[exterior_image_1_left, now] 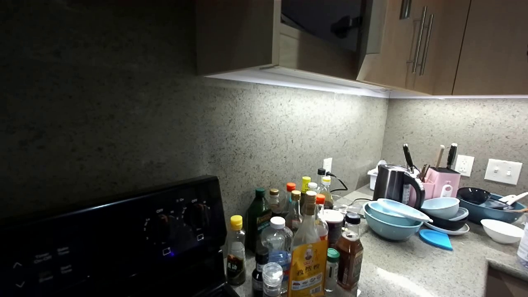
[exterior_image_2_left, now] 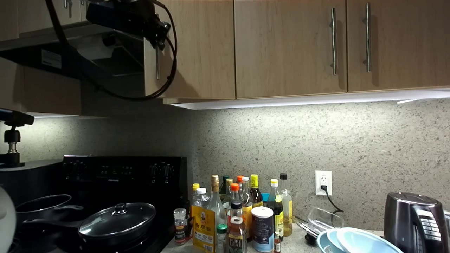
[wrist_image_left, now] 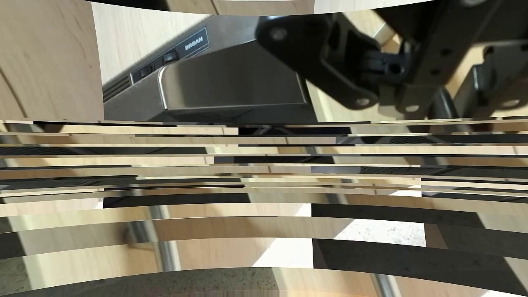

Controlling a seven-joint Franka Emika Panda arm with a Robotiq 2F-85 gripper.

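In exterior view 2 my gripper [exterior_image_2_left: 160, 42] is high at the left, in front of a wooden cabinet door [exterior_image_2_left: 202, 50]. It is shut on that door's metal handle [exterior_image_2_left: 158, 65], whose lower part shows below the fingers. The wrist view is badly broken into strips; in its upper right the black fingers [wrist_image_left: 364, 101] stand around a dark rod. Exterior view 1 shows a dark shape within the cabinet's shaded front, too dim to make out.
The range hood [exterior_image_2_left: 109, 46] is close beside the arm at left, and a cable hangs in a loop below. Bottles [exterior_image_1_left: 307, 262] crowd the counter next to the stove [exterior_image_2_left: 126, 168]. Bowls [exterior_image_1_left: 393, 222] and a kettle [exterior_image_1_left: 391, 185] stand farther right.
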